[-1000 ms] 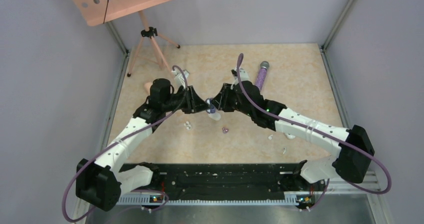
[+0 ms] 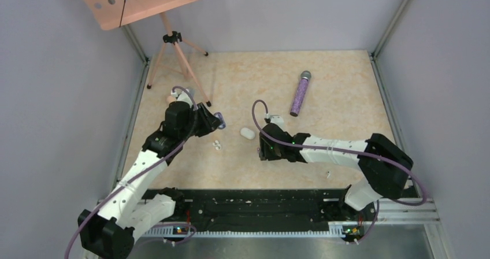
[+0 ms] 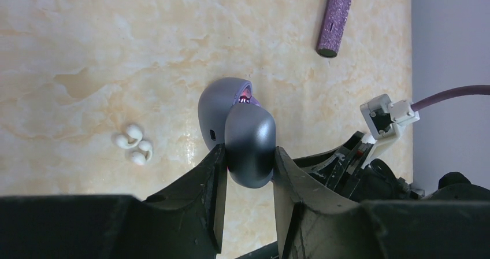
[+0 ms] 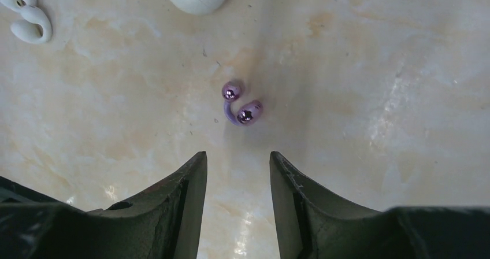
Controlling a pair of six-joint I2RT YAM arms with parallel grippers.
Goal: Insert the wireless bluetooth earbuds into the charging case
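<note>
My left gripper is shut on the dark grey-purple charging case (image 3: 249, 137), held above the table. The case's lid stands open, and a bit of shiny purple shows inside; whether an earbud sits there, I cannot tell. A purple earbud (image 4: 241, 104), two shiny beads joined by a curved band, lies on the table in the right wrist view. Just short of it, my right gripper hangs open with nothing between its fingers. From the top, the case (image 2: 220, 120) shows at the left gripper's tip.
White earbuds (image 2: 217, 145) and a white case (image 2: 247, 133) lie between the arms. A purple microphone (image 2: 300, 93) rests at the back right, and a pink tripod stand (image 2: 183, 59) is at the back left. The middle back of the table is clear.
The two grippers were close together at the case. My left gripper has drawn back left with it, while the right one has swung toward the front, over the purple earbud.
</note>
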